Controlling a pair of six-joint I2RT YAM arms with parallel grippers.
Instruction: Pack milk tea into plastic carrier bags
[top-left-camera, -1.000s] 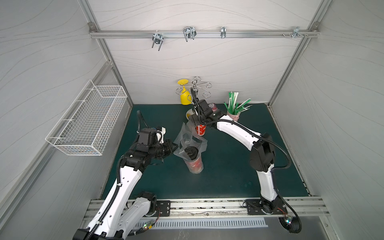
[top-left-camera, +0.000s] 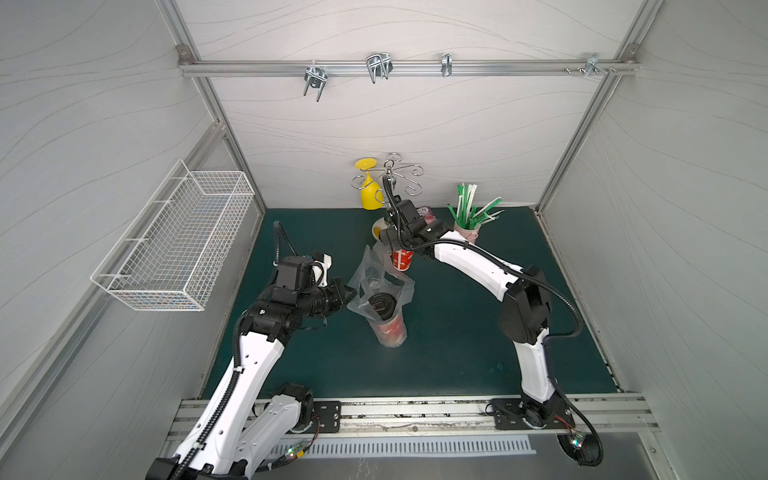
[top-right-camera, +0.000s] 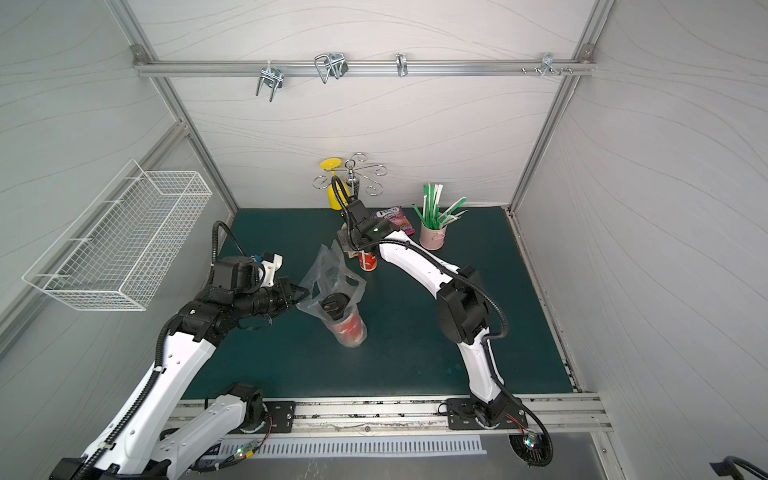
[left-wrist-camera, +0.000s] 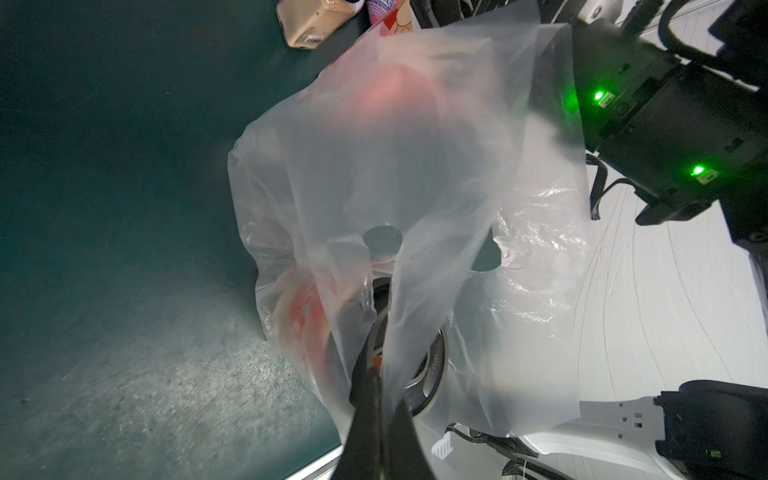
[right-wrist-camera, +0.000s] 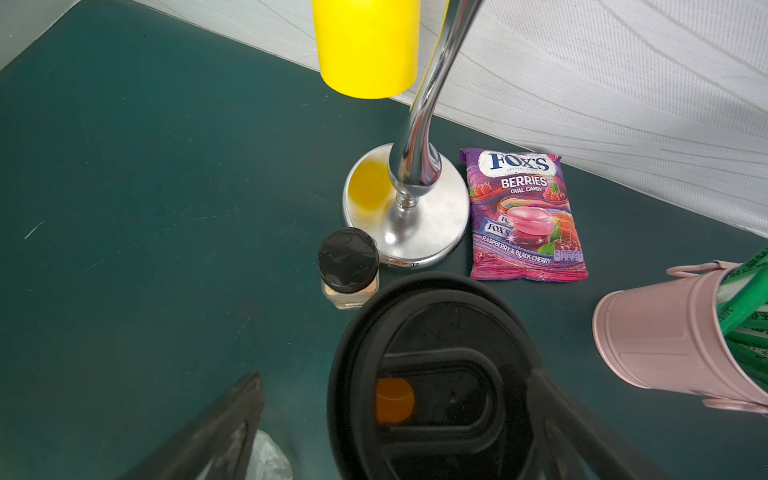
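A clear plastic bag (top-left-camera: 364, 276) surrounds a red-patterned cup (top-left-camera: 390, 329) with a black lid (top-right-camera: 334, 305), upright near the table's middle. My left gripper is shut on the bag's edge; film runs into its fingertips in the left wrist view. Farther back stands a second red cup (top-left-camera: 402, 260), its black lid (right-wrist-camera: 440, 392) filling the lower middle of the right wrist view. Around that lid, my right gripper is open, one finger (right-wrist-camera: 232, 416) clearly apart on the left, the other close to the lid's right side. Contact there cannot be told.
Behind the second cup are a small black-capped bottle (right-wrist-camera: 349, 268), a metal stand (right-wrist-camera: 408, 232) with a yellow cup hanging on it and a candy packet (right-wrist-camera: 524, 216). A pink straw bucket (right-wrist-camera: 664, 332) stands to the right. The front right table (top-left-camera: 496, 352) is clear.
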